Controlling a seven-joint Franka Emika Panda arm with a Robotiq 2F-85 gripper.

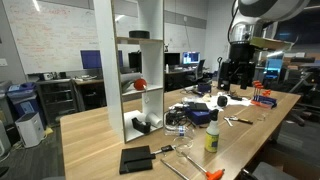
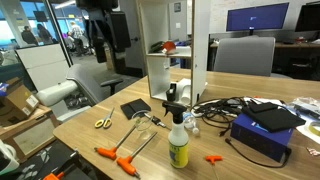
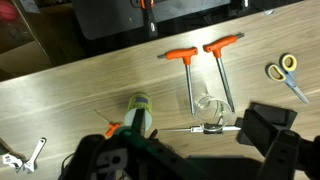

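My gripper hangs high above the wooden table, its fingers wide apart and nothing between them. Below it in the wrist view stands a spray bottle [image 3: 140, 112], with two orange-handled hex keys [image 3: 181, 53] lying to the upper right of it. A clear round item [image 3: 210, 108], a black square pad [image 3: 272, 113] and yellow-and-blue scissors [image 3: 288, 74] also lie on the table. In exterior view 2 the bottle [image 2: 178, 142] stands upright, with a yellow label and a dark nozzle, right of the hex keys [image 2: 130, 165].
A white shelf [image 2: 153, 45] rises from the table, holding a red item [image 2: 169, 46]. Beside the bottle are tangled black cables [image 2: 215, 110] and a blue box [image 2: 262, 137] with a black item on it. Bare table [image 1: 88, 145] lies left of the pad in exterior view 1.
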